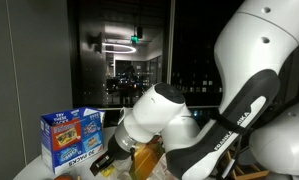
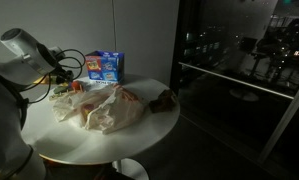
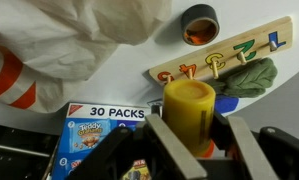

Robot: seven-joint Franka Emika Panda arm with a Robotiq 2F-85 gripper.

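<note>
A yellow-orange rounded object (image 3: pixel 192 100) sits between the fingers of my gripper, which is shut on it. Seen from above, it has a pale round top, and its lower part is hidden. In exterior view 1 the gripper (image 1: pixel 111 158) is low over the table, to the right of a blue snack box (image 1: pixel 73 140). The second exterior view has the gripper (image 2: pixel 63 76) at the table's left side, small and dark, so its hold cannot be made out there.
A wooden rack with coloured numbers and pegs (image 3: pixel 269 36), a dark tape roll (image 3: pixel 200 24) and a green bundle (image 3: pixel 247 77) lie close by. A crumpled plastic bag (image 2: pixel 114 108) covers much of the middle of the white table (image 2: pixel 154 128). A dark object (image 2: pixel 166 101) lies near the right edge.
</note>
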